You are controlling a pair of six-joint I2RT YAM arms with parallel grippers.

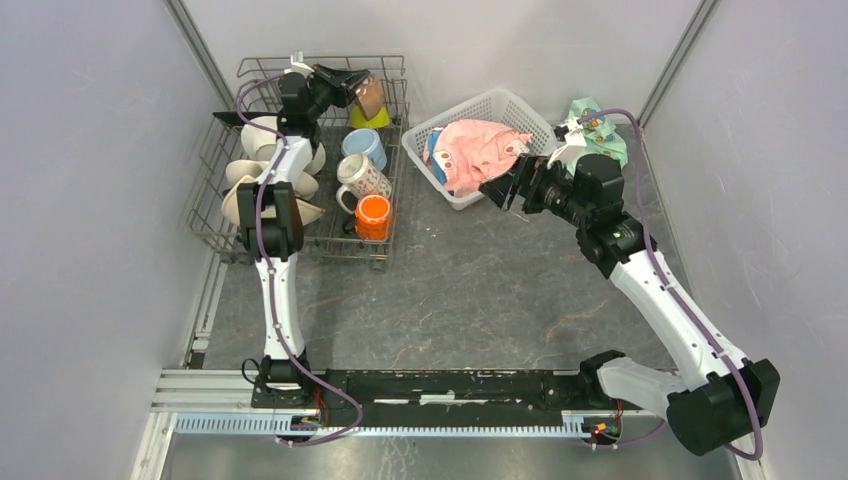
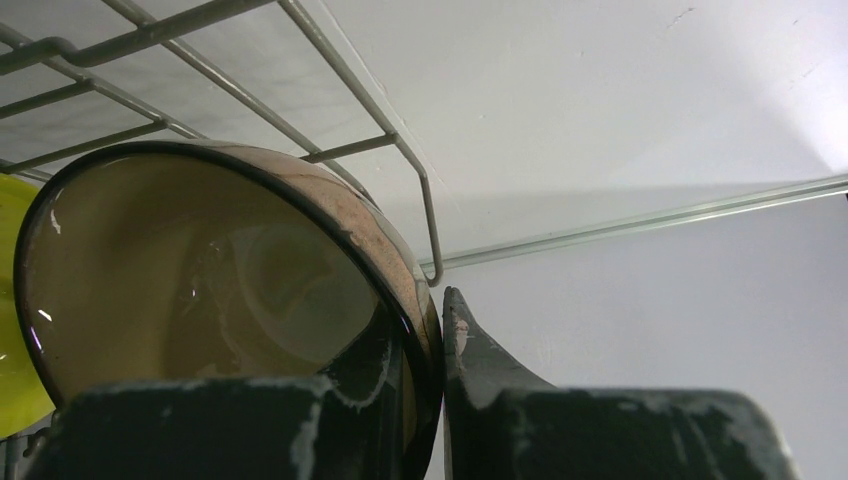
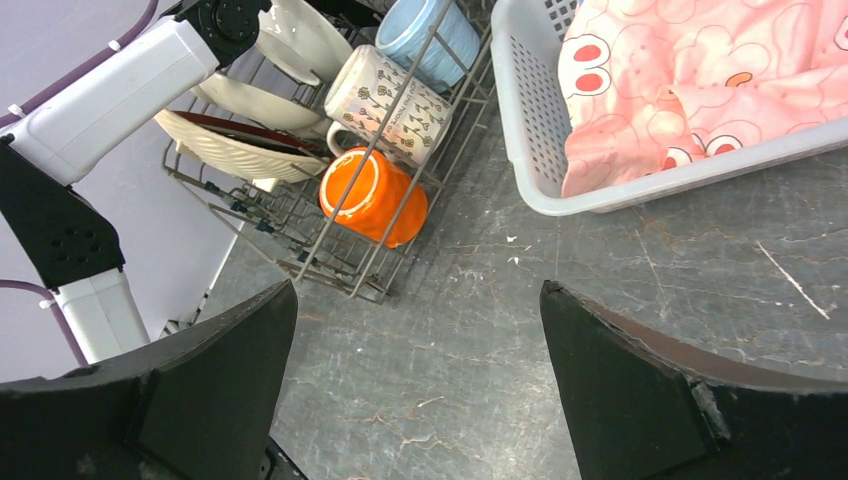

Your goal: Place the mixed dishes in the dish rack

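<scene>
A ceramic cup with a tan outside lies tipped at the back of the wire dish rack, by a yellow item. My left gripper is at its rim, one finger inside and one outside in the left wrist view; how firmly they grip is unclear. The rack also holds a blue cup, a patterned mug, an orange mug and several pale bowls. My right gripper stands open and empty over the grey counter, beside the basket.
A white basket with pink cloth stands right of the rack, a green cloth behind the right arm. The front middle of the counter is clear. Walls close in at back and sides.
</scene>
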